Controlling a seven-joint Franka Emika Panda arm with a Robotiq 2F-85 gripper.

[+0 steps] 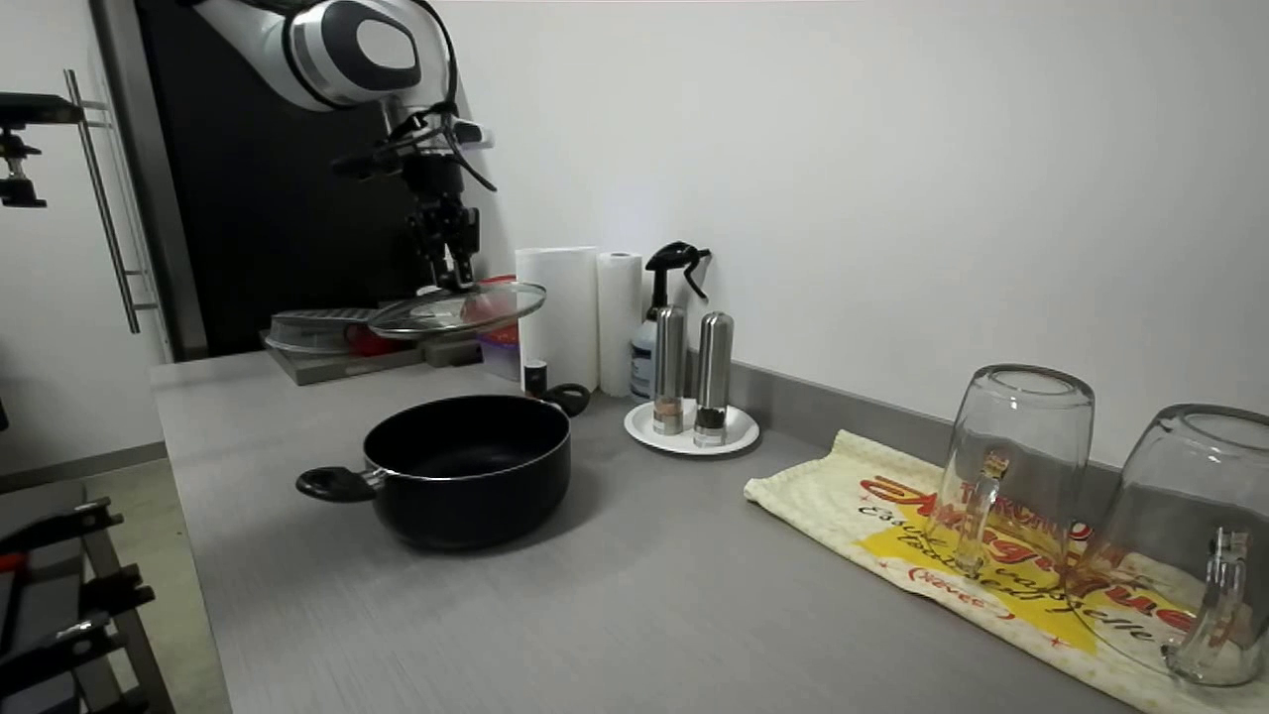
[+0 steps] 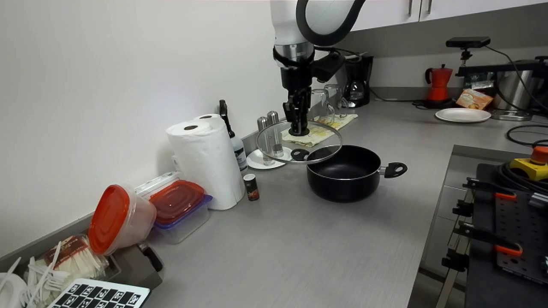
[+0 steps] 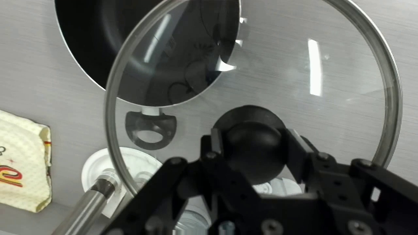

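Observation:
A clear glass lid (image 1: 410,316) with a metal rim hangs in the air, slightly tilted in exterior view 1. My gripper is shut on the lid's round black knob (image 3: 254,152), one finger on each side of it. The black pot (image 1: 470,476) stands uncovered and empty on the counter, its two handles sticking out. In the wrist view the lid (image 3: 393,98) overlaps only part of the pot (image 3: 98,43), which shows toward the upper left. Exterior view 2 has the lid (image 2: 267,154) higher than the pot (image 2: 344,179) and off to its wall side.
Paper towel rolls (image 2: 205,164), a spray bottle (image 1: 643,357) and a small dark shaker (image 2: 251,187) stand along the wall. Two steel mills (image 1: 711,381) rest on a white plate (image 1: 744,434). Glass mugs (image 1: 1011,464) sit on a yellow cloth (image 1: 821,482). The front counter is clear.

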